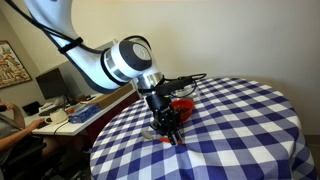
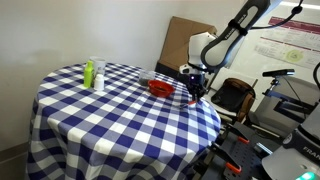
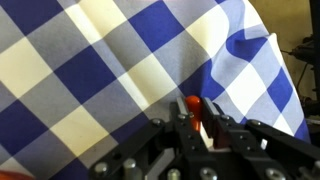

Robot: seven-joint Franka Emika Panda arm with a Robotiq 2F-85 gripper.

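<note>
My gripper is shut in the wrist view, with a small orange-red thing (image 3: pixel 195 122) between its fingertips; what that thing is cannot be made out. Directly beneath lies the blue-and-white checked tablecloth (image 3: pixel 140 72), creased right by the fingertips. Whether any cloth is pinched too is hidden. In exterior view 1 the gripper (image 1: pixel 177 141) points down at the cloth near the table's front left. From the other side, exterior view 2 has the gripper (image 2: pixel 194 101) low over the cloth close to the table's edge.
A red bowl (image 2: pixel 160 89) stands on the table beside the gripper. A green bottle (image 2: pixel 89 74) and a white bottle (image 2: pixel 99 83) are at the far side. Much of the cloth between is clear. A desk with a monitor (image 1: pixel 53 83) is behind the arm.
</note>
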